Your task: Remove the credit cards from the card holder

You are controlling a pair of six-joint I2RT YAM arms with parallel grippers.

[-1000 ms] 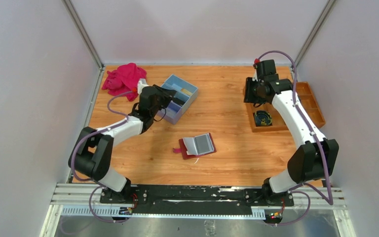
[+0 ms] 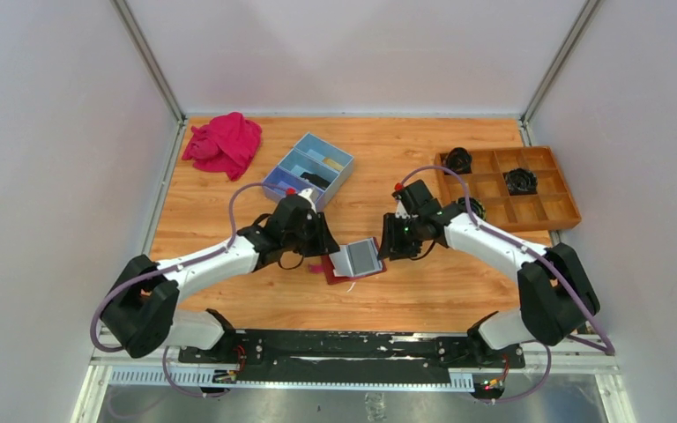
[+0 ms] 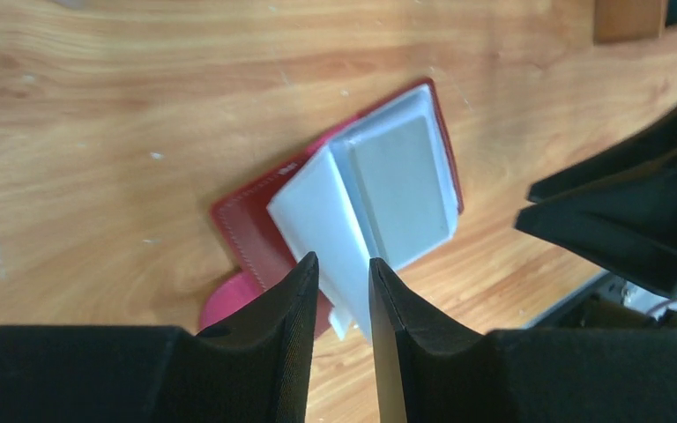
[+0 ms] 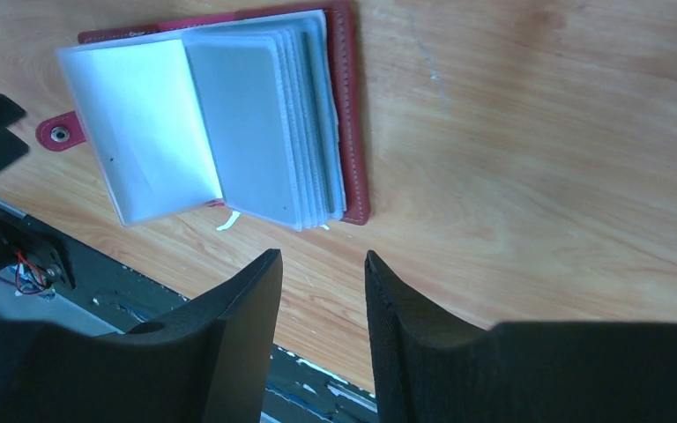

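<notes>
The card holder (image 2: 353, 261) lies spread flat on the table, a red cover with clear sleeve pages inside. Its red cover (image 3: 264, 227) shows at one side in the left wrist view, beside the pale pages (image 3: 403, 183). From the right wrist view, a stack of clear sleeves (image 4: 245, 123) fills one half; whether cards sit in them I cannot tell. My left gripper is open above the cover side, nothing between its fingers. On the other side, my right gripper stands open and empty, just off the holder's edge.
A divided grey-blue box (image 2: 345, 179) stands behind the left arm, and a pink cloth (image 2: 225, 145) lies at the back left. The wooden compartment tray (image 2: 542, 209) is at the right. Bare table surrounds the holder in front.
Both arms have come forward and inward: the left from over the blue box, the right from over the wooden tray. They now flank the card holder, which has not moved.
</notes>
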